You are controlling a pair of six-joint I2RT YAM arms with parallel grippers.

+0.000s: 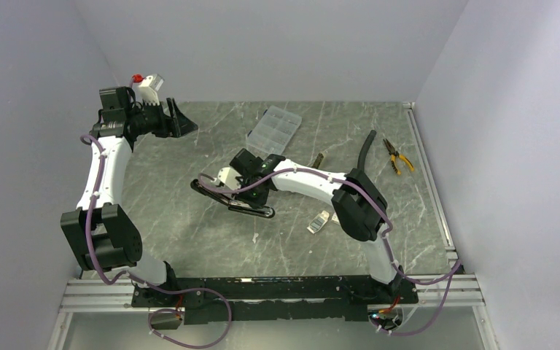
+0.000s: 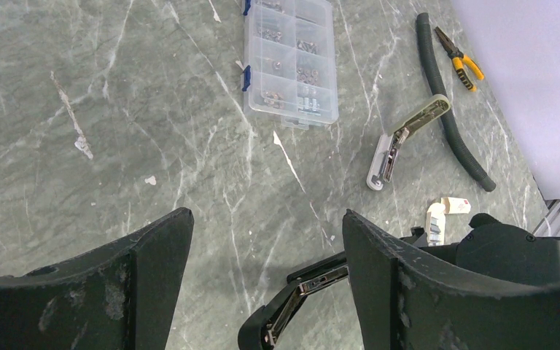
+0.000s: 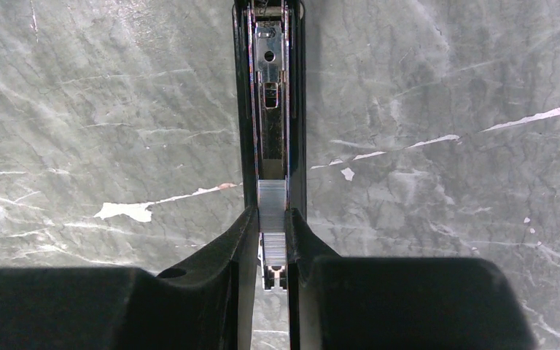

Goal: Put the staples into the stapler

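Note:
The black stapler (image 1: 251,209) lies opened out on the table's middle, its long parts in one bent line. In the right wrist view its metal channel (image 3: 270,131) runs upright, with silvery staples (image 3: 273,204) lying in the lower end. My right gripper is over that end, one fingertip at each side of the staples. Whether the fingertips press on them cannot be told. My left gripper (image 1: 180,122) hangs at the far left, its fingers (image 2: 153,270) wide apart and empty, away from the stapler.
A clear compartment box (image 2: 292,62) stands at the back. A smaller pale opened stapler (image 2: 397,146), a dark hose (image 2: 445,102) and yellow pliers (image 1: 397,155) lie to the right. Small white boxes (image 1: 319,222) sit right of the black stapler. The left table area is bare.

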